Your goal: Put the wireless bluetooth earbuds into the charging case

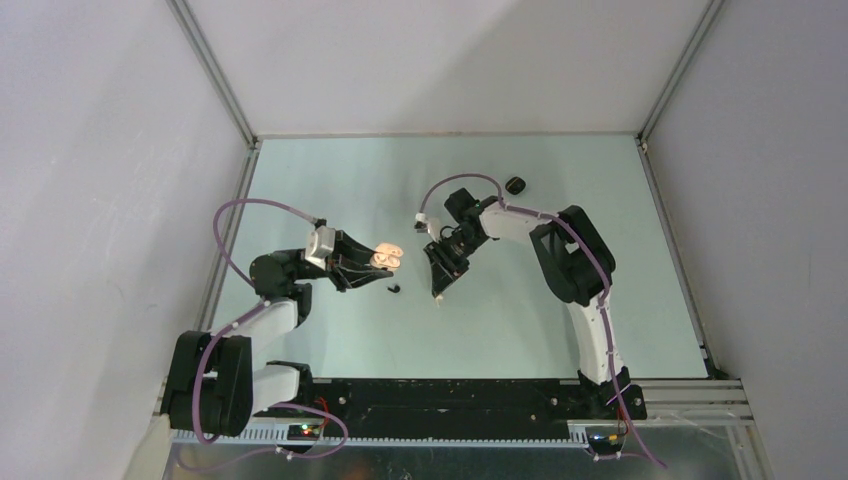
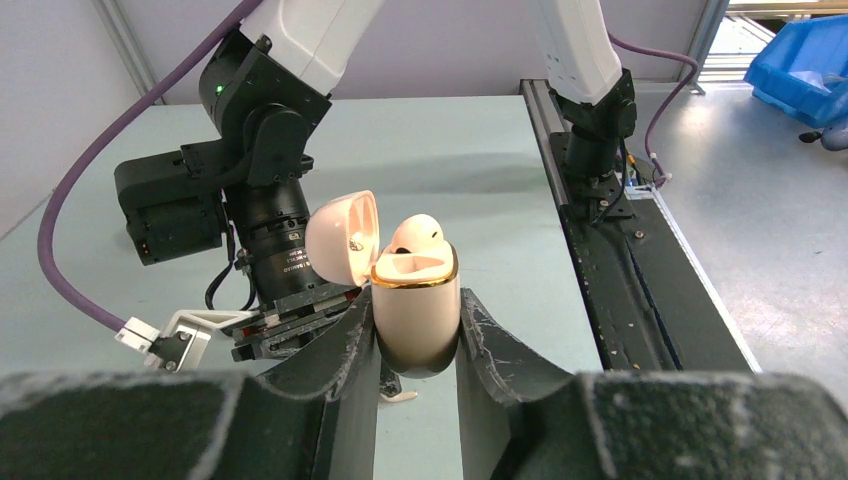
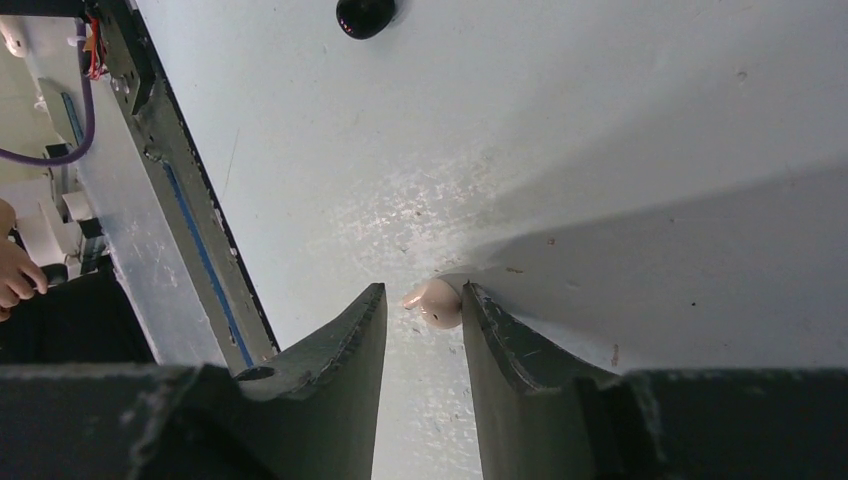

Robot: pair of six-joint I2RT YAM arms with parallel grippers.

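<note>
My left gripper is shut on the pale pink charging case point(image 2: 415, 335), held upright above the table with its lid point(image 2: 345, 240) open. One rounded pink earbud point(image 2: 418, 233) shows inside the case; the other well looks empty. A loose pink earbud point(image 3: 438, 303) lies on the table between the part-open fingers of my right gripper. It sits close against the right-hand finger point(image 3: 478, 325), with a gap to the other finger. From above, that earbud point(image 1: 438, 301) is a tiny pale spot beneath my right gripper point(image 1: 437, 290).
A small black earbud point(image 1: 394, 288) lies on the table between the two arms. Farther back sits a black case point(image 1: 515, 186), right of centre. The table's front middle point(image 1: 450, 345) is bare. A blue bin point(image 2: 805, 60) stands beyond the table.
</note>
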